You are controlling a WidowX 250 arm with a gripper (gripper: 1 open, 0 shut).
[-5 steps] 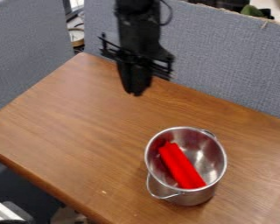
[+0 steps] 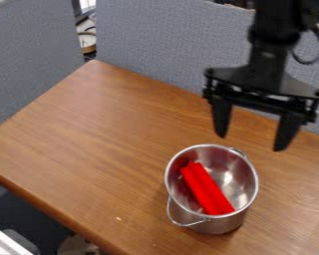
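My gripper (image 2: 255, 124) hangs open at the upper right, above and behind a metal bucket (image 2: 238, 215), with nothing between its fingers. The bucket stands upright on the wooden table at the lower right, its thin wire handle hanging down at the front. A red elongated object (image 2: 207, 189) lies inside the bucket, slanting from upper left to lower right.
The wooden table (image 2: 83, 134) is bare to the left of the bucket. Grey padded walls (image 2: 162, 40) border it at the back and upper left. Some dark clutter shows beyond the left edge at the bottom.
My gripper has moved from the back centre rightward and toward the front, and now appears larger and lower. The bucket and red object have not moved.
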